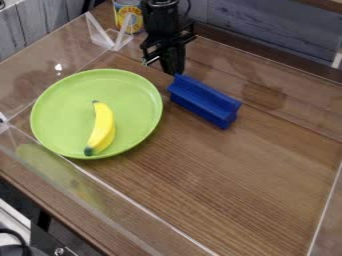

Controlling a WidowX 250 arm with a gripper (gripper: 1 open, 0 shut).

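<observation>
The black gripper [178, 68] points down from the back centre, shut, with nothing visible between its fingers, just behind a blue block [203, 102]. A green plate [67, 100] lies on the left, with a yellow banana [100, 128] on it.
A can with a yellow label [128, 16] stands at the back, left of the arm. The wooden table [241, 190] is clear at the front right. Walls border the back and left.
</observation>
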